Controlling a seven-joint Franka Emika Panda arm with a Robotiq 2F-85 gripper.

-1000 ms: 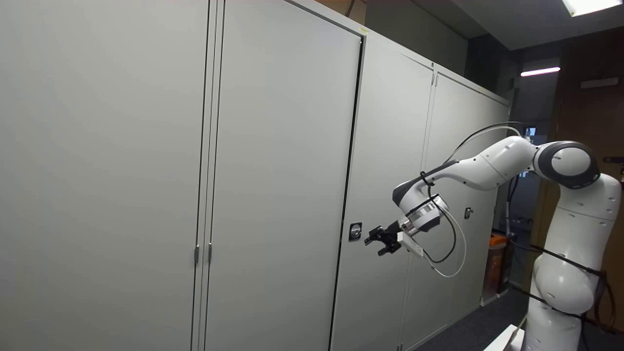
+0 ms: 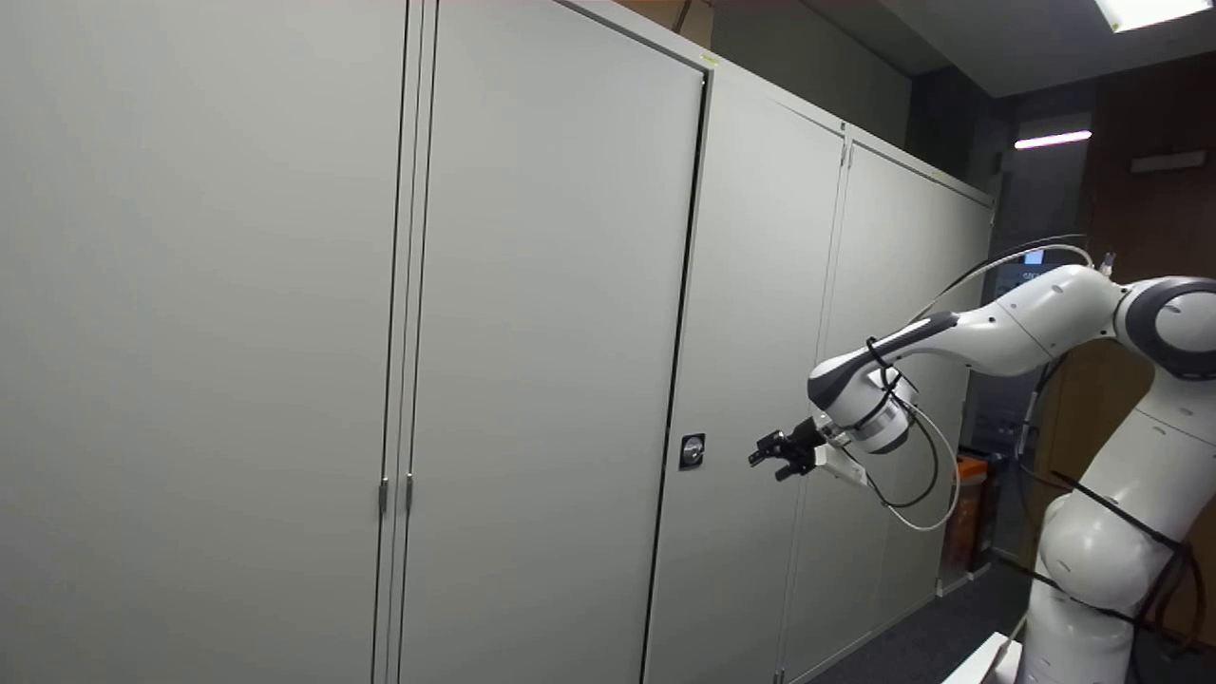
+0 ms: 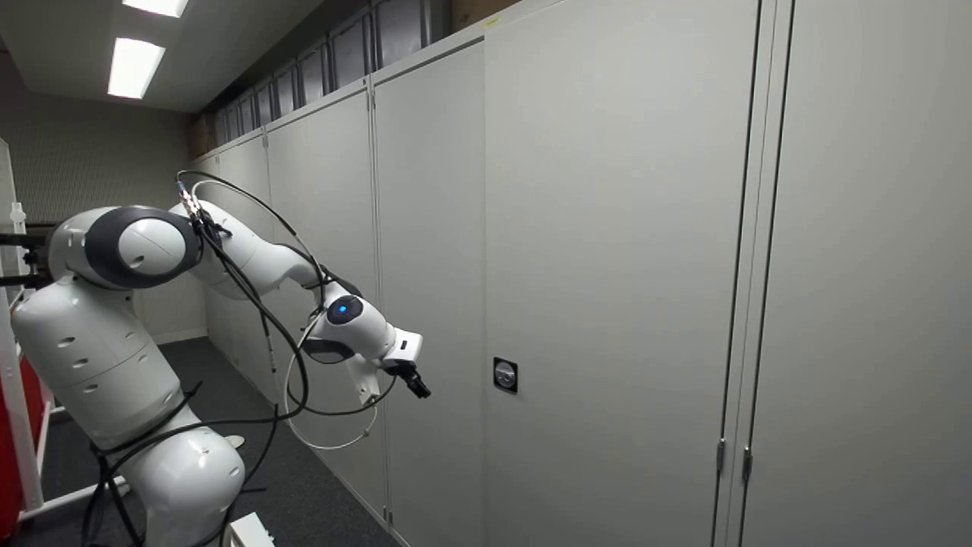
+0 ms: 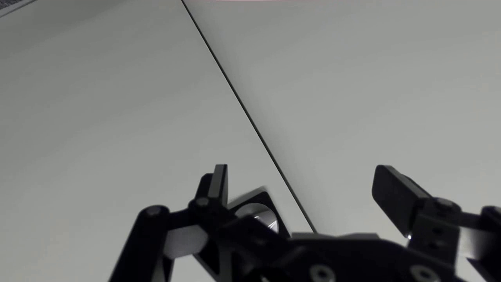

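Grey cabinet doors fill most of both exterior views. One cabinet door (image 2: 747,285) carries a round metal handle in a black square plate (image 2: 693,451), close to the dark seam between two doors. My gripper (image 2: 765,468) hangs in the air to the right of that handle in exterior view 1, apart from it; in exterior view 2 the gripper (image 3: 424,393) is to its left. Seen from the wrist, the gripper is open with its fingers wide apart and nothing between them. The handle (image 4: 263,216) shows beyond the left finger, partly hidden by the gripper body.
Slim vertical hinges (image 3: 747,465) sit at the edges of the neighbouring doors. Cables (image 2: 937,484) loop below the wrist. An orange-topped bin (image 2: 966,502) stands at the far end of the cabinets. Between gripper and doors the air is clear.
In exterior view 1 my arm and gripper have shifted right and slightly up, away from the round handle. The doors look the same.
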